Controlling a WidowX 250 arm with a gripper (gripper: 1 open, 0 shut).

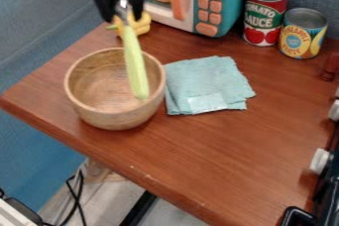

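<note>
A long pale green celery-like stick point(134, 61) stands tilted in the wooden bowl point(93, 106) at the left of the table. My gripper point(122, 7) is at the top of the view, dark and blurred, above the stick's upper end; whether it touches the stick or is open cannot be told. A yellow object point(117, 27) sits behind the stick, partly hidden.
A teal toy microwave point(212, 2) stands at the back, with a tomato sauce can point(263, 17), a smaller can point(302, 37) and a red bottle point(331, 66) to its right. A folded cloth point(205, 86) lies right of the bowl. The front of the table is clear.
</note>
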